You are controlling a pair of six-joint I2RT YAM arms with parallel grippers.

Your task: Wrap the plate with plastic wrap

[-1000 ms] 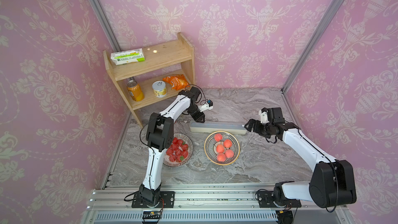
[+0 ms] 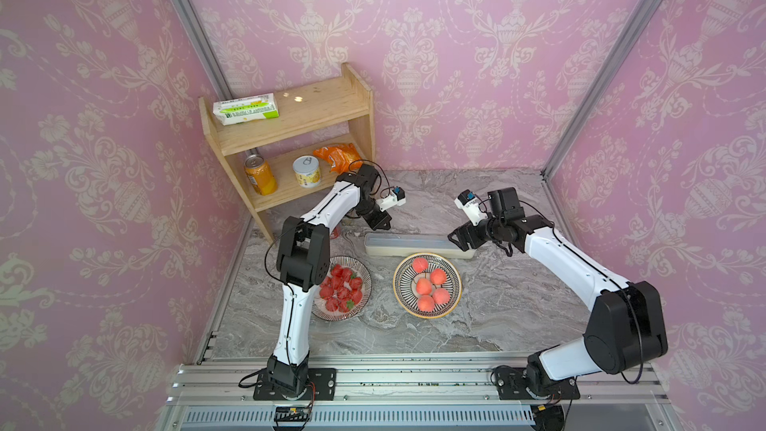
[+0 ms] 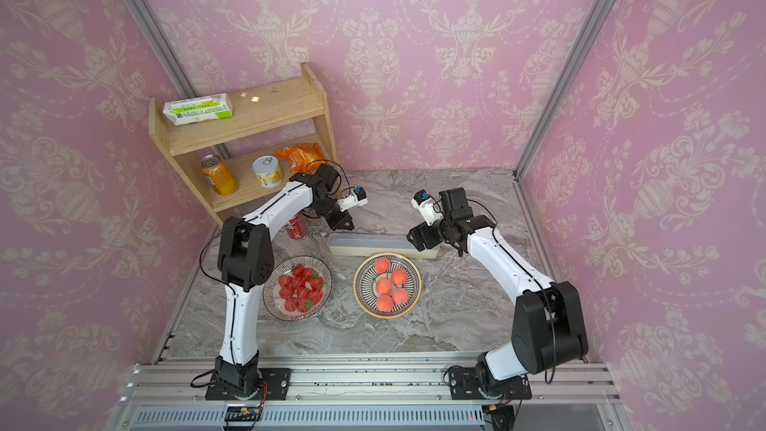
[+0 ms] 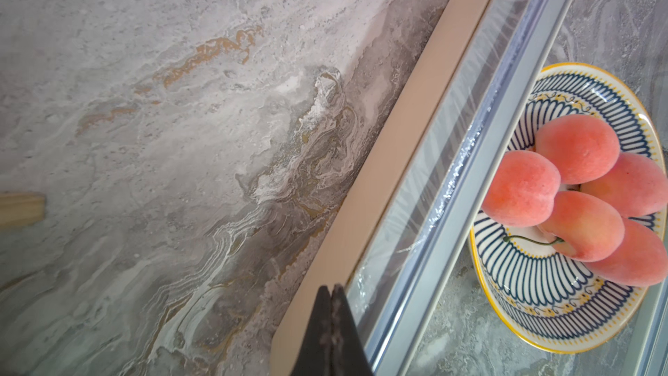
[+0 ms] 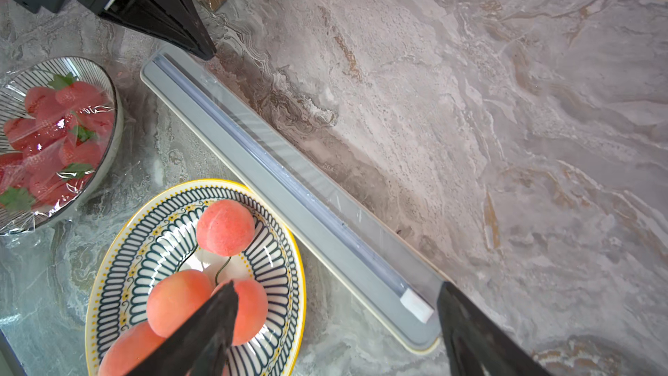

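Observation:
A long plastic wrap dispenser (image 2: pixel 399 246) lies across the table behind the striped plate of peaches (image 3: pixel 360 285), which shows no film over it. In the right wrist view a white slider (image 5: pixel 416 305) sits at the dispenser's right end. My right gripper stands part open above that end, its fingers apart and nothing held between them. Over the back edge near the dispenser's left end is my left gripper, its fingertips together and nothing visible between them. Clear film (image 4: pixel 396 250) lies along the dispenser's top.
A bowl of strawberries (image 5: pixel 69 132) under clear film stands left of the peaches. Behind it is a red can (image 3: pixel 296 226). A wooden shelf (image 2: pixel 319 115) holding packages and cans rises at the back left. Table behind the dispenser is bare.
My right arm has swung left and back, bringing its gripper over the dispenser's right end. The left gripper has shifted slightly left and back. Its fingers closed at the dispenser's left end and caught hold of neither the film nor the dispenser. Plate and dispenser look unmoved.

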